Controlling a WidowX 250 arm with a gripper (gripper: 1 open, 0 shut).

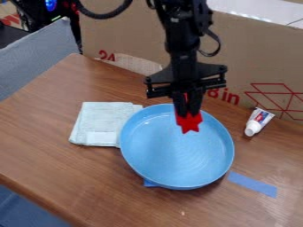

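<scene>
My black gripper (187, 108) points down over the back part of the blue plate (175, 156), with a red star-shaped object (190, 124) at its fingertips, apparently held between them. The plate lies on the wooden table, partly over a strip of blue tape. A folded white cloth (101, 123) lies left of the plate, and a white tube with a red end (258, 121) lies to its right.
A cardboard box (267, 71) stands along the back. A grey padded edge (30, 62) borders the table at left. The wooden surface at left and front (59, 164) is clear.
</scene>
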